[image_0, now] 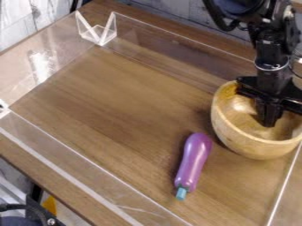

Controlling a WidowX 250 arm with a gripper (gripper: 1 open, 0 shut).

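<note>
My black gripper (269, 106) reaches down from the top right into a wooden bowl (234, 132) at the right side of the table. Its fingertips are low inside the bowl, and whether they are open or shut is hard to make out. A purple eggplant-like object (193, 161) with a pale tip lies on the table just left of and in front of the bowl, outside it.
The wooden table (106, 106) is largely clear in the middle and left. A clear plastic V-shaped piece (97, 28) stands at the back left. Dark cables show beyond the front left edge.
</note>
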